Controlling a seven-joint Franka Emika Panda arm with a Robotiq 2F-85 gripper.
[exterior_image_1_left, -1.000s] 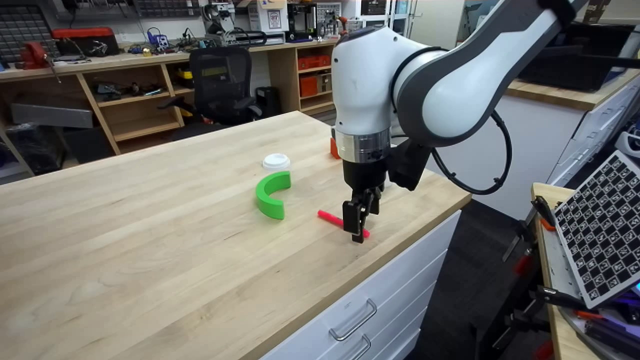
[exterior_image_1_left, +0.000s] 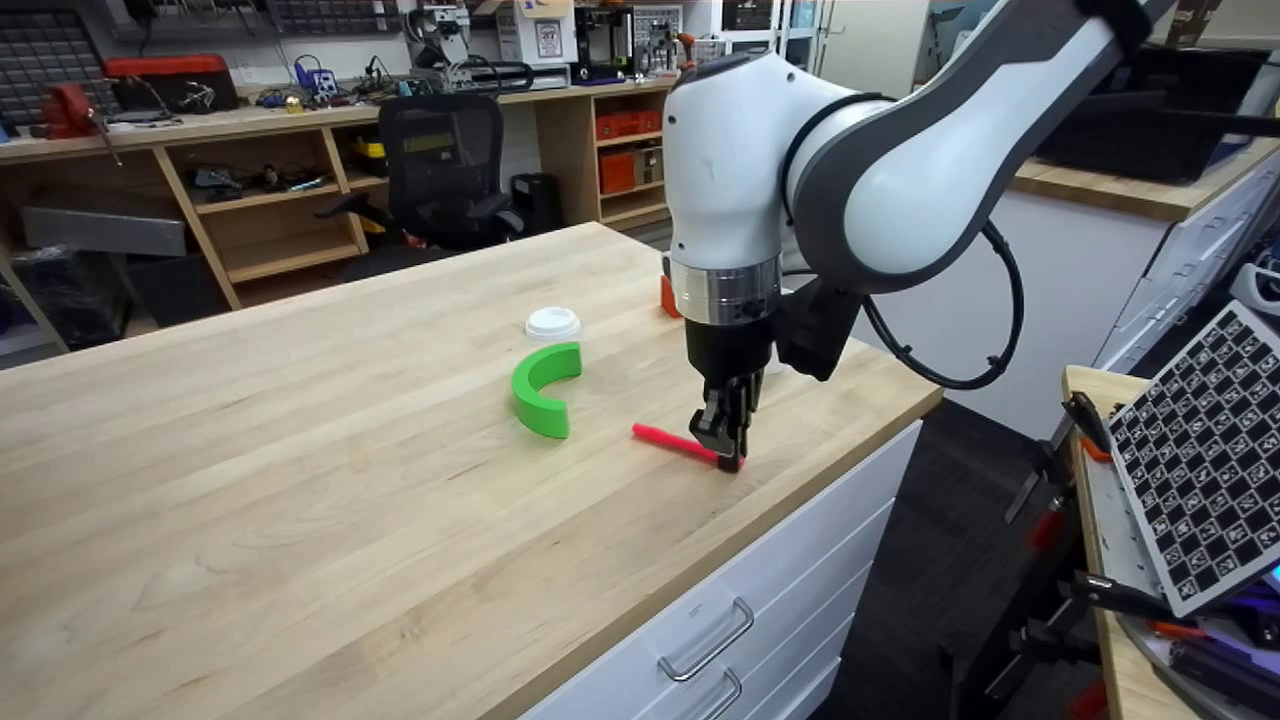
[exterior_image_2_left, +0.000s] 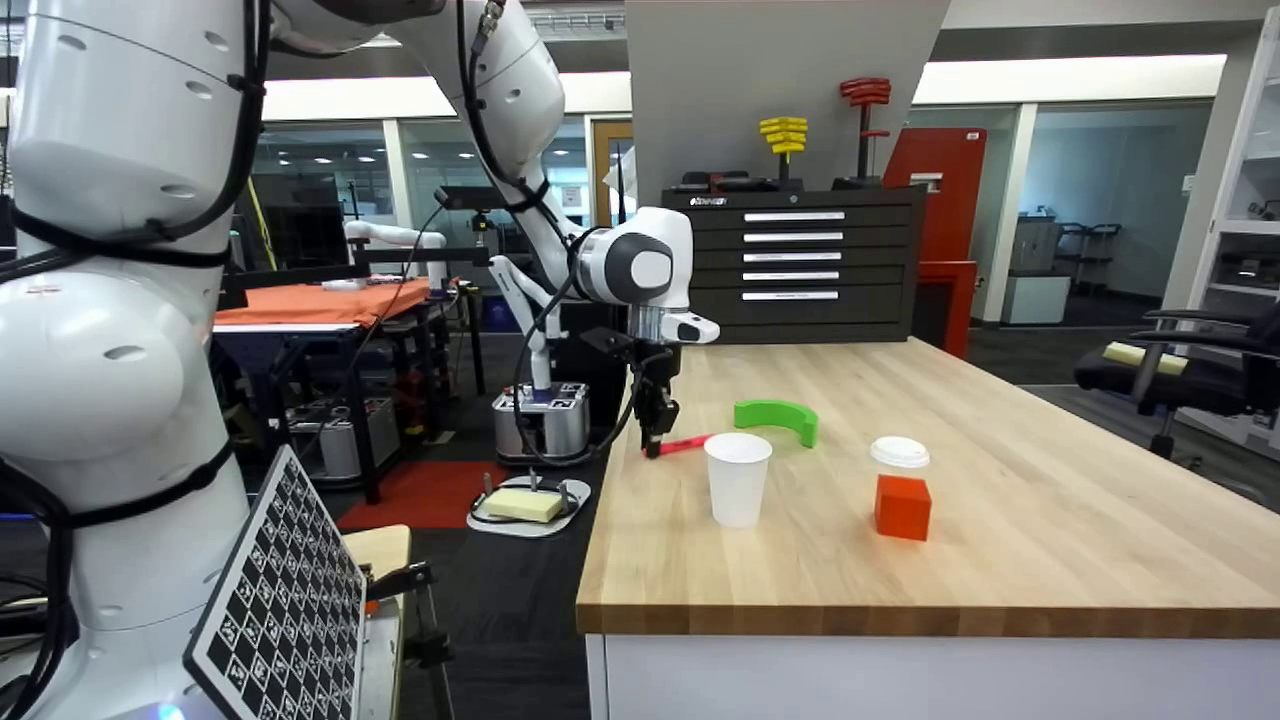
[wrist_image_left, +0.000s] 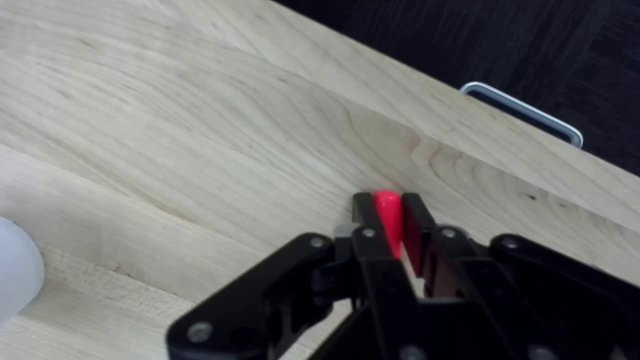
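A thin red stick (exterior_image_1_left: 672, 442) lies low at the tabletop near its edge. My gripper is shut on one end of it, the fingers (wrist_image_left: 418, 211) pressing from both sides with red showing between them. In exterior view 2 the red stick (exterior_image_2_left: 686, 444) extends from the gripper (exterior_image_2_left: 651, 446) toward the white cup (exterior_image_2_left: 737, 480). The gripper points downward, its fingertips close to the wood. Whether the stick's held end touches the table, I cannot tell.
A green arc (exterior_image_1_left: 540, 390) stands beyond the stick, with a white lid (exterior_image_1_left: 553, 323) behind it. An orange-red cube (exterior_image_2_left: 902, 508) sits near the lid. The table edge and a drawer handle (wrist_image_left: 522, 114) are close to the gripper. The table's left half is clear.
The gripper's fingers were apart around the stick's end and have closed on it. The stick has turned and shifted slightly. The arm looks still.
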